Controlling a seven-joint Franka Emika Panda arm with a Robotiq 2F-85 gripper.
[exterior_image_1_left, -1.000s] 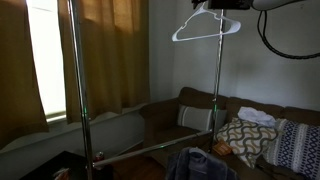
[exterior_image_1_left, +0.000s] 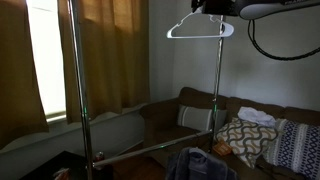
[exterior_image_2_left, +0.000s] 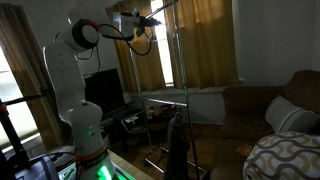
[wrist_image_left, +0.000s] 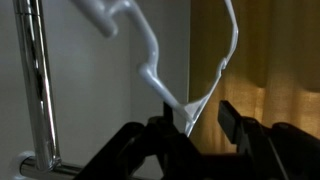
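Note:
A white plastic hanger (exterior_image_1_left: 196, 37) hangs near the top of exterior view 1. My gripper (exterior_image_1_left: 213, 8) holds it from above, partly cut off by the frame's top edge. Seen from the wrist, the hanger's shoulders (wrist_image_left: 150, 72) spread away from the black fingers (wrist_image_left: 231, 122), and its narrow neck runs down between them. The fingers are closed on that neck. In exterior view 2 the raised arm reaches over to the chrome clothes rack (exterior_image_2_left: 181, 65), where the hanger is hard to make out.
Chrome uprights (exterior_image_1_left: 77, 75) of the rack stand close to the arm. Dark clothing (exterior_image_1_left: 197, 163) sits low in front of the brown sofa (exterior_image_1_left: 165, 118), which bears patterned pillows (exterior_image_1_left: 246, 138). Tan curtains (exterior_image_1_left: 110, 60) hang behind.
Together, the hanger and gripper have shifted slightly left in exterior view 1. The hanger's lower bar is a little more level. The rack and sofa have stayed put.

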